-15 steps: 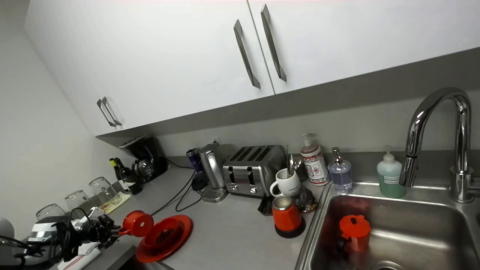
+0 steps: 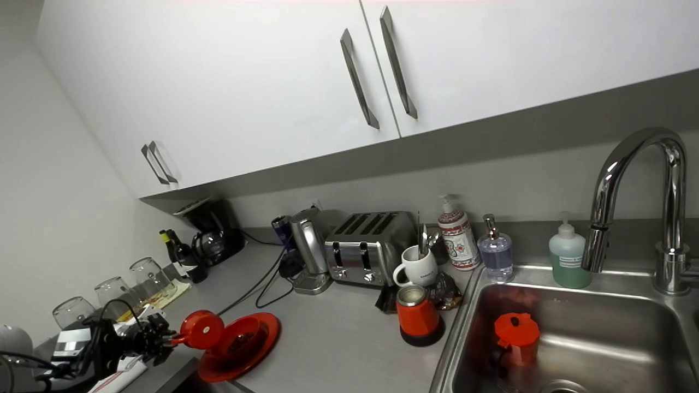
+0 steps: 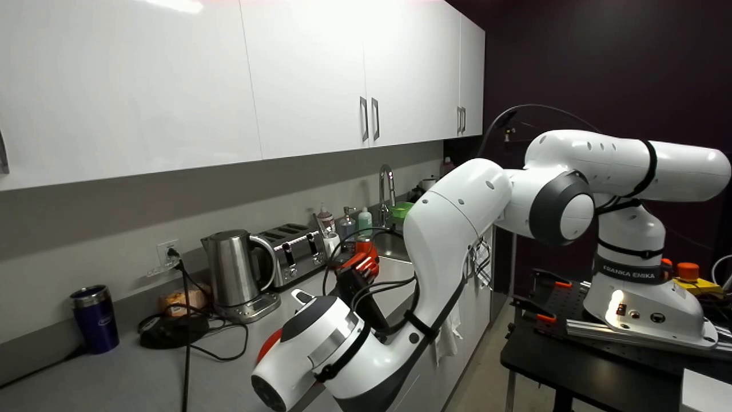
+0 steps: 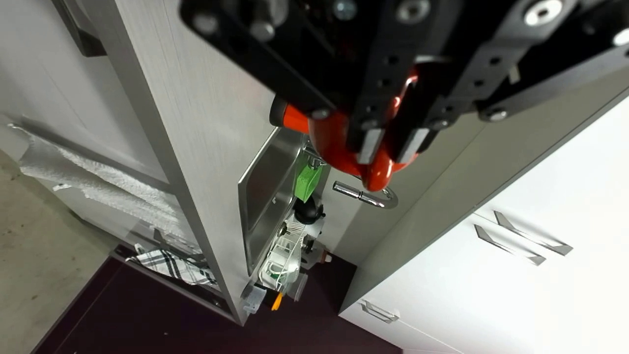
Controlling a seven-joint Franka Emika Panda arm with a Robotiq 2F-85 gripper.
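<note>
A red cup (image 2: 203, 330) with a handle is gripped in my gripper (image 2: 175, 338), whose fingers are shut on the handle. It hangs tipped sideways beside a red bowl (image 2: 243, 337) resting on a red plate (image 2: 272, 334). Dark bits lie in the bowl. In the wrist view, the red cup (image 4: 331, 143) shows behind the gripper, part of its handle between the fingers. Exterior view 2 has the arm's wrist blocking most of the plate, and the fingertips are hidden there.
An orange moka pot base (image 2: 419, 319) stands near the sink (image 2: 622, 327); an orange pot top (image 2: 517, 337) lies in the basin. A toaster (image 2: 367, 252) and kettle (image 2: 309, 245) line the wall. Several glasses (image 2: 118, 295) sit at the far left. The counter's middle is clear.
The cup has tilted further and sits slightly lower, its opening now facing differently. My gripper and wrist have turned and shifted slightly; bowl and plate look unmoved.
</note>
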